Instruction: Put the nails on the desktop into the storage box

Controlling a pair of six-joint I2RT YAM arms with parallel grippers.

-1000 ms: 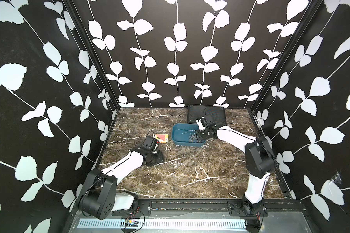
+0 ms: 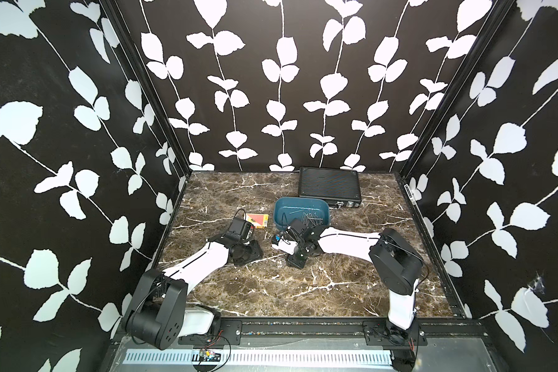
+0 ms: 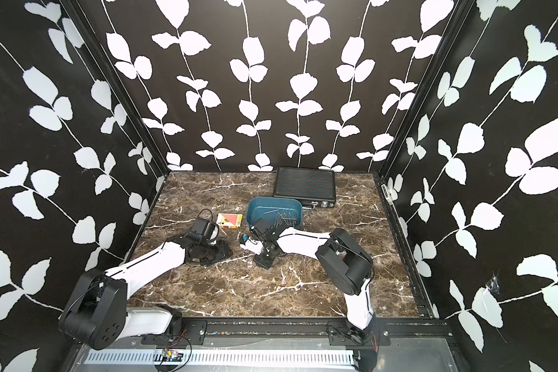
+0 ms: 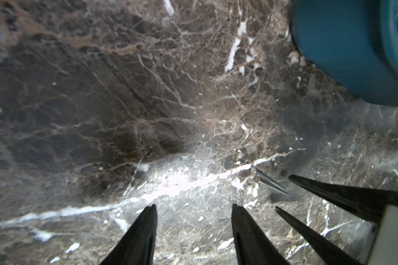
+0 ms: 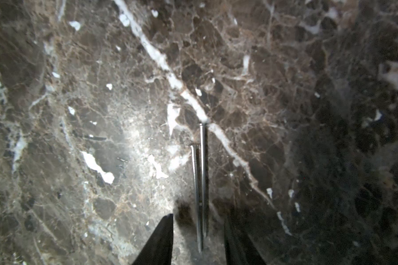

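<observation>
Two thin silver nails (image 5: 199, 190) lie side by side on the marble desktop in the right wrist view, their lower ends between my right gripper's fingers. That gripper is open, its tips apart from the nails on both sides. The left wrist view shows the same nails (image 4: 271, 182) just ahead of the right gripper's tips (image 4: 283, 193). My left gripper is part open with only bare desktop between its fingers. The blue storage box (image 2: 283, 227) stands behind the right gripper, and several nails (image 2: 312, 218) lie inside it.
A red and yellow card or packet (image 2: 257, 220) lies left of the box. Behind the box is a closed black case (image 2: 329, 184). Desktop in front of both grippers is clear.
My right arm has swung left and forward from over the box's right end, past the box, down to the nails on the desktop. The left arm has barely moved.
</observation>
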